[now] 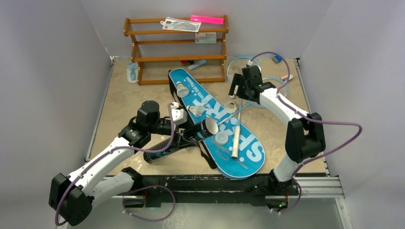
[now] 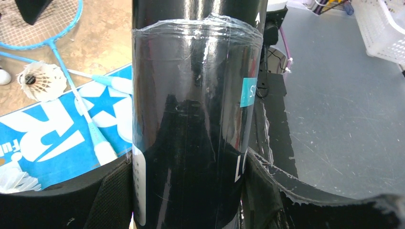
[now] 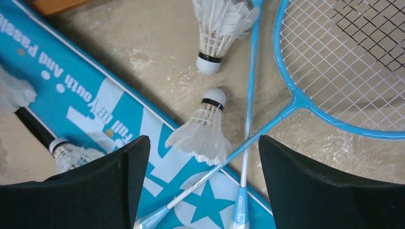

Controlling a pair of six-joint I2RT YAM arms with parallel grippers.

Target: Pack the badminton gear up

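Note:
My left gripper is shut around a black shuttlecock tube (image 1: 196, 133), which is tilted with its open end towards the right, over the blue racket bag (image 1: 253, 152). My right gripper stands open above the bag's right edge, nothing between its fingers. In the right wrist view, one shuttlecock (image 3: 203, 136) shows between and below those fingers, apart from them, its skirt by a racket shaft. Another shuttlecock (image 3: 217, 36) lies farther off. Two more, one shuttlecock (image 1: 182, 89) and another shuttlecock (image 1: 195, 110), rest on the bag.
Two blue-framed rackets cross at the right; one white handle (image 1: 236, 143) lies over the bag. A round white lid (image 1: 221, 138) sits on the bag. At the back stands a wooden rack (image 1: 176, 59). A blue block (image 1: 276, 59) lies at the far right corner.

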